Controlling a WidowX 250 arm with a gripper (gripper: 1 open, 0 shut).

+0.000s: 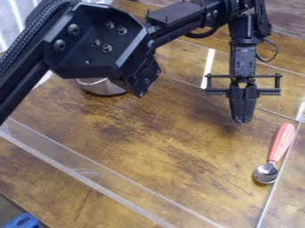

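My gripper [243, 112] points down at the upper right of the camera view, above the wooden table [131, 160], its narrow fingers shut with nothing visible between them. A spoon with a red handle [281, 142] lies on the table below and to the right of the gripper, its metal bowl toward the front. A metal pot or bowl [99, 88] at the upper left is partly hidden behind my arm.
White tape lines mark the table along the left, back and right. A small blue object [21, 221] sits at the bottom left corner. The middle and front of the table are clear.
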